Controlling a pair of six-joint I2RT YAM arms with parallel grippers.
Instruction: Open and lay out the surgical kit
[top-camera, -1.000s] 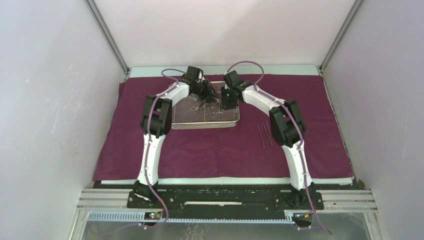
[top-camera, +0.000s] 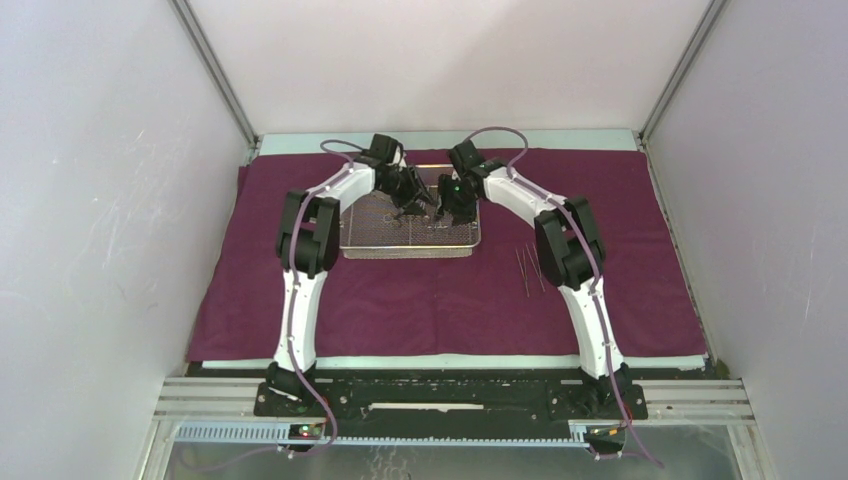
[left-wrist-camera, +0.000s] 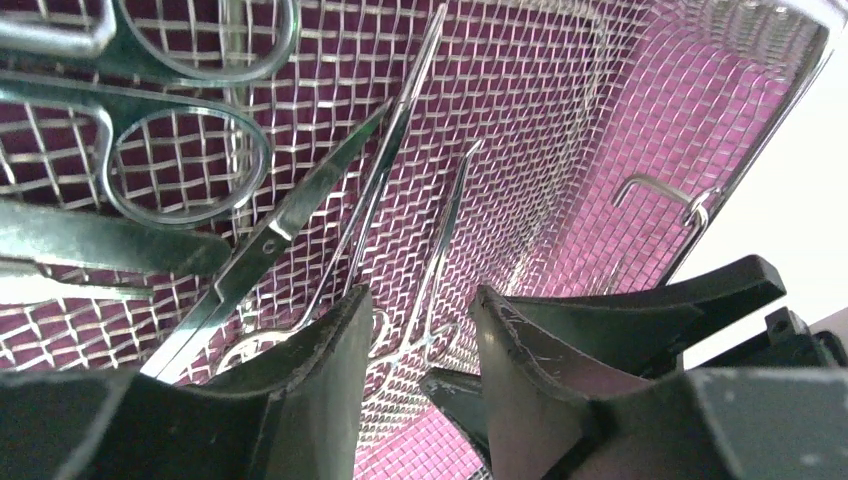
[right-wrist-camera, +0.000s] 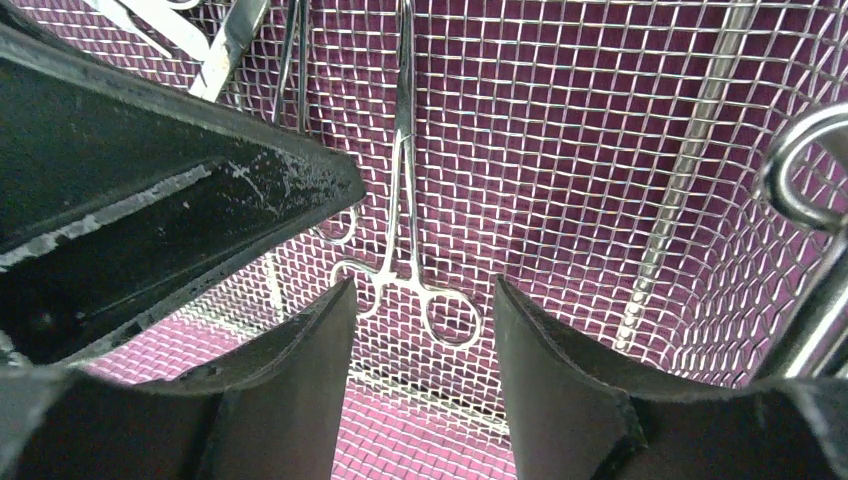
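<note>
The wire mesh tray (top-camera: 410, 248) holds several steel instruments, and both arms reach into it from above. My left gripper is open over ringed instrument handles. In the left wrist view, a slim ringed instrument (left-wrist-camera: 440, 240) lies on the mesh beside a longer one (left-wrist-camera: 400, 120) and a flat-bladed tool (left-wrist-camera: 275, 240). The right gripper stands open above the rings of a slim scissor-handled instrument (right-wrist-camera: 404, 120), with nothing held. A dark finger of the left gripper shows close beside it in the right wrist view.
Large scissors (left-wrist-camera: 185, 160) lie in the tray left of the slim tools. A few thin instruments (top-camera: 524, 272) rest on the maroon drape (top-camera: 440, 310) right of the tray. The drape in front is free. A bent metal handle (right-wrist-camera: 815, 150) rises at the tray's side.
The left gripper has shifted slightly left and toward the front. My right gripper went slightly left. The tray has moved very slightly.
</note>
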